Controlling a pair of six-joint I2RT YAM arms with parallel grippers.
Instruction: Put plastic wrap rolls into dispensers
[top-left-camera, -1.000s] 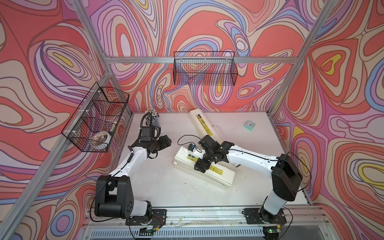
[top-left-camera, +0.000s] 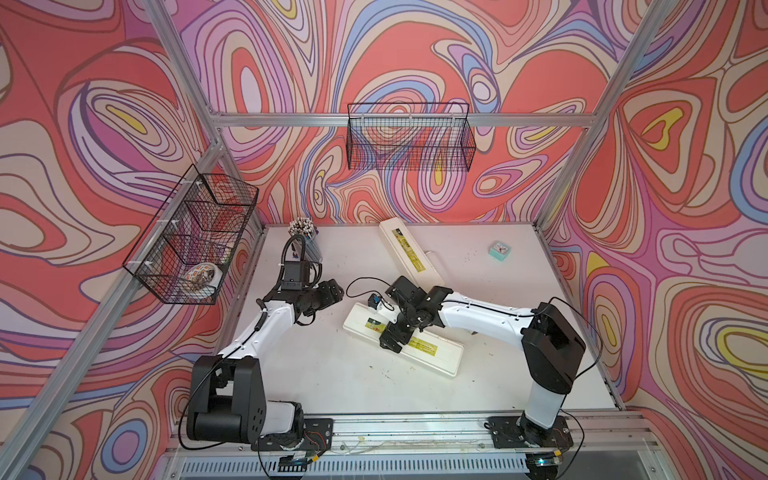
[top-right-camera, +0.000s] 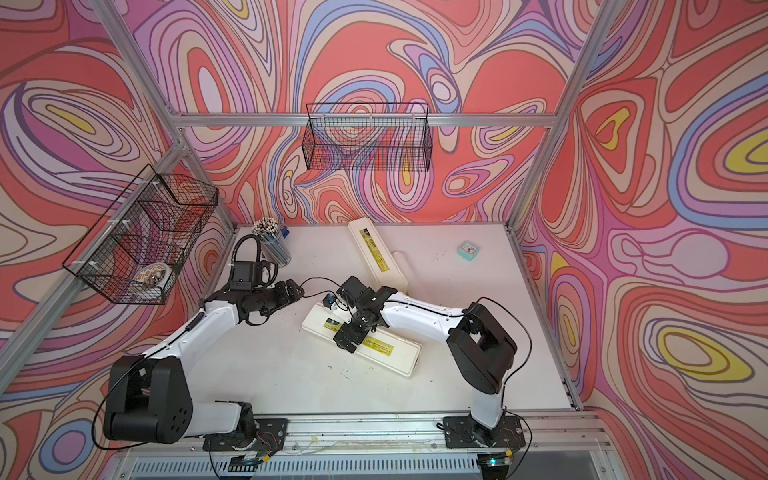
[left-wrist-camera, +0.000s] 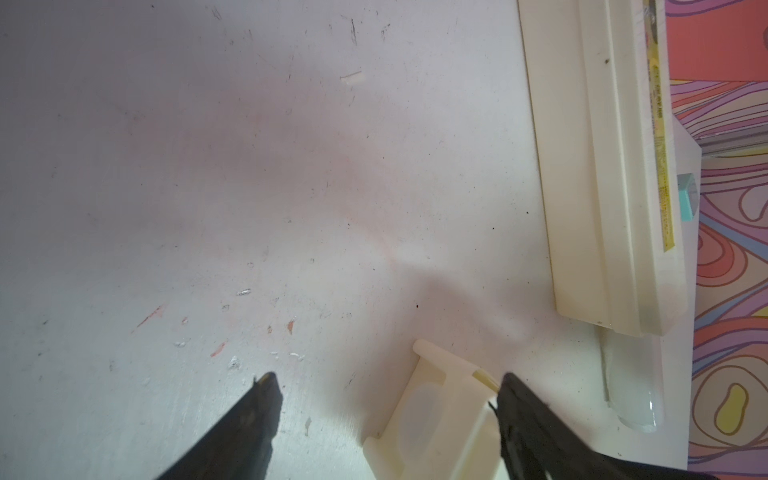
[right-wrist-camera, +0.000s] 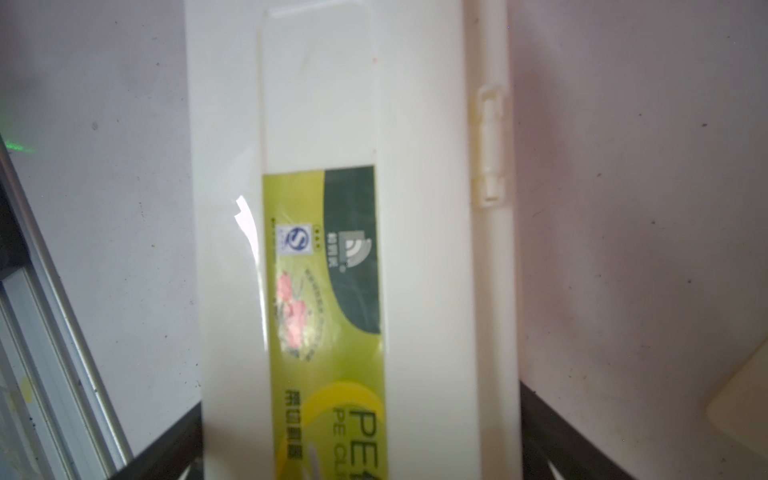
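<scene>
The near cling-wrap dispenser (top-left-camera: 436, 352), long and white with a yellow-green label, lies slanted across the front middle of the table, its lid down. My right gripper is over it, open, with the fingers on either side of the box. The left gripper (top-left-camera: 337, 290) stands open left of the dispenser's far-left end, nothing between its fingers; the box's end (left-wrist-camera: 448, 424) shows beyond them in the left wrist view. A second dispenser (top-left-camera: 408, 249) lies at the back. Beside it is a pale roll (left-wrist-camera: 636, 384), partly hidden. Whether the near box holds a roll is hidden.
A container of white-tipped sticks (top-left-camera: 308, 240) stands at the back left, behind my left arm. A small teal box (top-left-camera: 499, 251) sits at the back right. The front left and right of the table are clear.
The near dispenser's lid has come down onto its base, with the right gripper moving slightly lower and left over it. The left gripper has shifted a little forward.
</scene>
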